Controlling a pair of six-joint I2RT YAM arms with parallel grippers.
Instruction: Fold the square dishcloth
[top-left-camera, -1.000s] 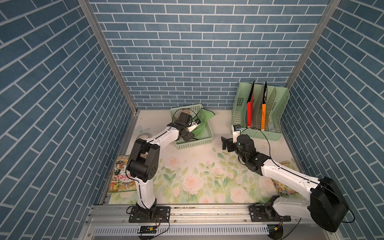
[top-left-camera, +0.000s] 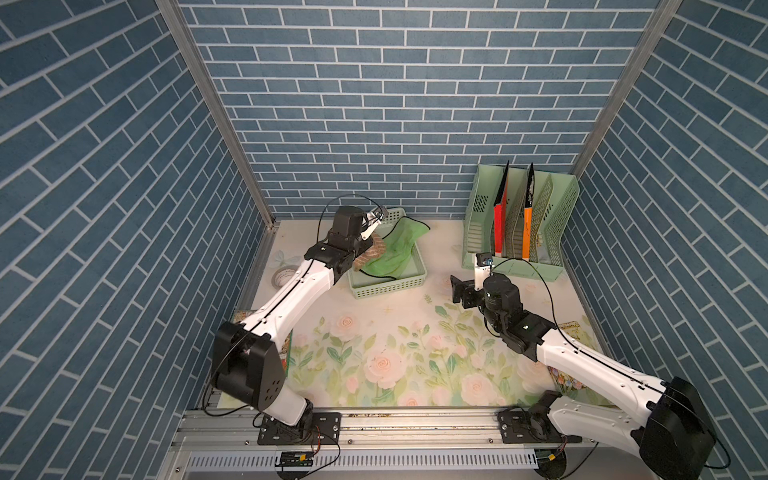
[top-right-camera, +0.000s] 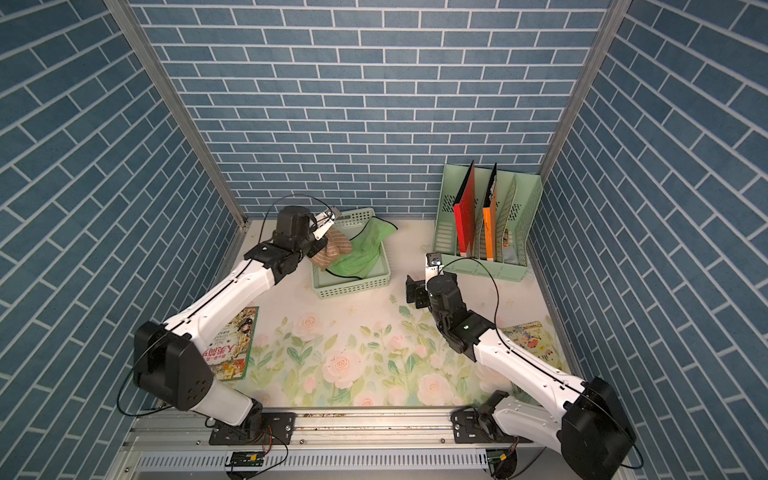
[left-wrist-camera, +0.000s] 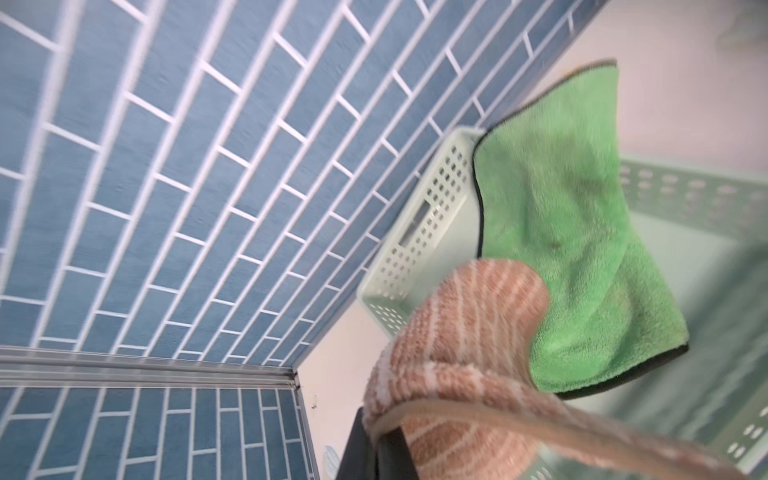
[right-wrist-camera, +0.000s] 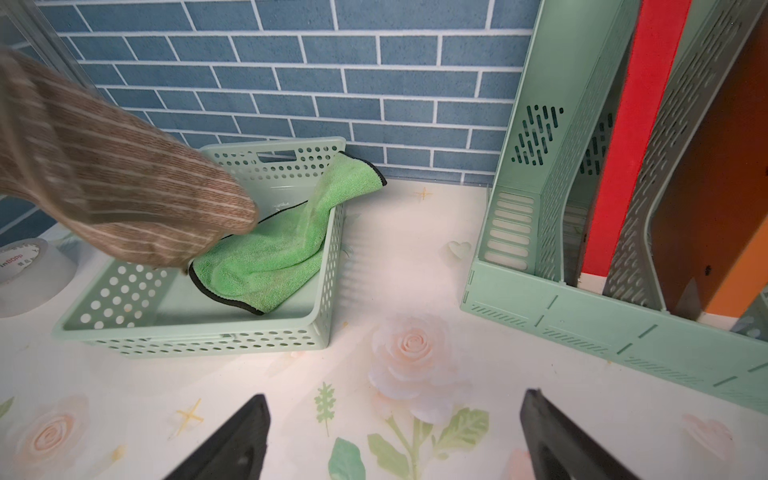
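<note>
A brown-and-white striped cloth (left-wrist-camera: 472, 328) hangs from my left gripper, whose dark fingers are shut on its edge. In the right wrist view this striped cloth (right-wrist-camera: 128, 192) is held up over the left side of the pale green basket (right-wrist-camera: 200, 345). A green cloth with black edging (left-wrist-camera: 560, 224) lies in the basket, one end draped over the rim. Above the table, to the right of the basket, my right gripper stands open with nothing between its fingers. The lower end of the striped cloth overlaps the green one in view; contact cannot be told.
A green file rack (top-right-camera: 480, 266) with a red folder (top-right-camera: 464, 216) and an orange one (top-right-camera: 489, 224) stands at the back right. A tape roll (right-wrist-camera: 32, 276) lies left of the basket. Books (top-right-camera: 236, 344) rest at the front left. The flowered table's middle is clear.
The left arm has swung up and to the left, lifting the striped cloth, which lay in the basket before. The right gripper has shifted slightly right. The green cloth looks unmoved.
</note>
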